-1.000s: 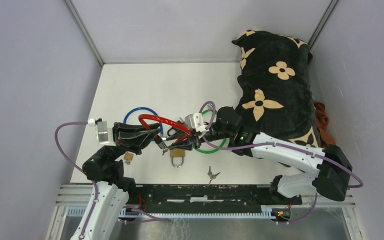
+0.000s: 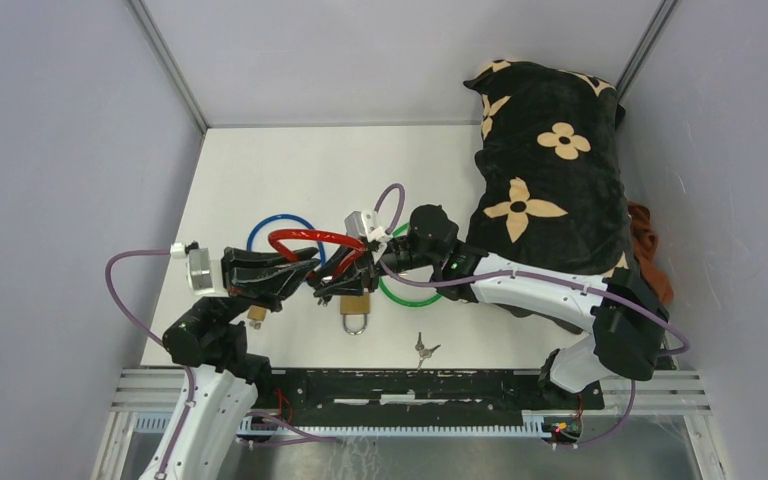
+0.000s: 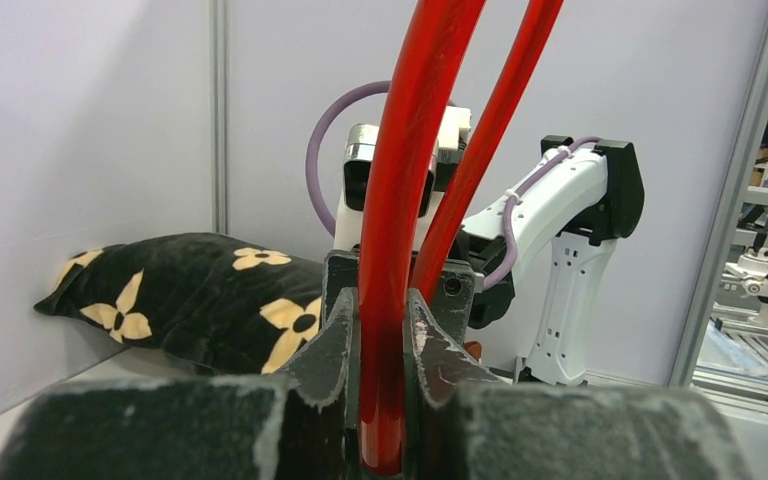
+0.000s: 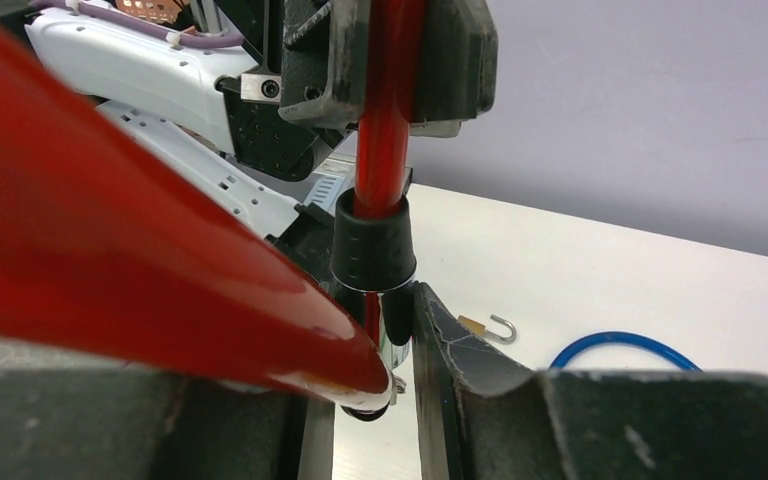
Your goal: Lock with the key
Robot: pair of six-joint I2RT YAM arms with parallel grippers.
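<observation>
A red bike lock [image 2: 315,236] is held up between both arms. My left gripper is shut on its red cable [image 3: 400,180]. My right gripper sits at the lock's black cylinder [image 4: 373,240]; the red cable crosses in front of its fingers, and a small metal piece, perhaps a key, shows at the cylinder's lower end, largely hidden. Whether it is in the keyhole I cannot tell. Loose keys [image 2: 420,350] lie on the white table below the arms.
A brass padlock [image 2: 355,310], a smaller padlock [image 2: 257,314], a blue cable loop [image 2: 280,217] and a green one [image 2: 410,300] lie on the table. A patterned cushion [image 2: 550,170] fills the right side. The back of the table is clear.
My right arm has moved left toward my left gripper. The red lock has shifted slightly left and up in the top view.
</observation>
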